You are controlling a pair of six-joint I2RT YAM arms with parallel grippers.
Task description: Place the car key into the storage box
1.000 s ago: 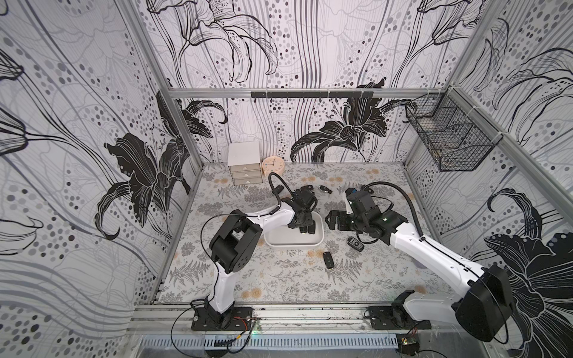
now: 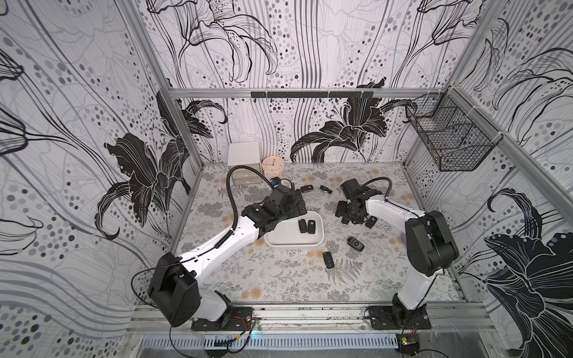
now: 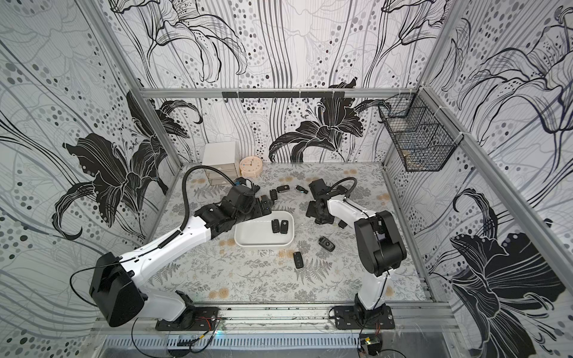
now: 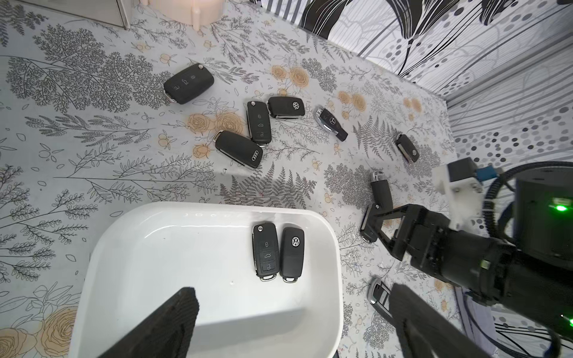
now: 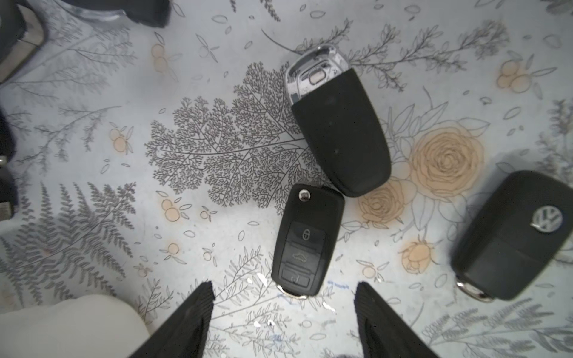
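Note:
Two black car keys, one with buttons up [image 4: 265, 250] and one with a VW badge [image 4: 292, 253], lie side by side in the white storage box [image 4: 197, 210]. Above the box my left gripper is open and empty. On the table, a flip key [image 5: 307, 241] touches a silver-ended key [image 5: 343, 131]; a VW key [image 5: 516, 235] lies to their right. My right gripper hovers open over the flip key's lower end, nothing between its fingers. Behind the box sits a group of keys, including an Audi key [image 4: 238, 149].
A white drawer unit [image 2: 244, 158] and a pink clock [image 2: 273, 166] stand at the back left. Two more keys lie in front: a silver-trimmed key [image 2: 355, 243] and a black key [image 2: 328, 260]. The front table area is otherwise clear.
My left gripper has risen and drawn back from over the two boxed keys. My right gripper has come down close to the flip key and the silver-ended key. Both remain open.

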